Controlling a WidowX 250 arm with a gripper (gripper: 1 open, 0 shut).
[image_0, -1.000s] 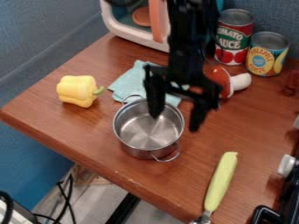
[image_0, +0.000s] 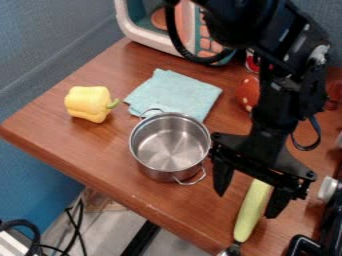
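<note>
The black gripper (image_0: 249, 200) is low over the right part of the table, its fingers on either side of the pale yellow-green handle of a metal-ended utensil, which lies near the front edge. The fingers look apart; whether they touch it is unclear. A steel pot (image_0: 168, 147) with wire handles sits left of the gripper, empty.
A yellow bell pepper (image_0: 88, 101) is at the left, a teal cloth (image_0: 174, 94) behind the pot, a microwave (image_0: 140, 15) at the back. The arm hides most cans. A black appliance (image_0: 302, 247) stands at the front right.
The gripper has moved from above the pot to the right and down over the utensil's handle. The pot and pepper have not moved.
</note>
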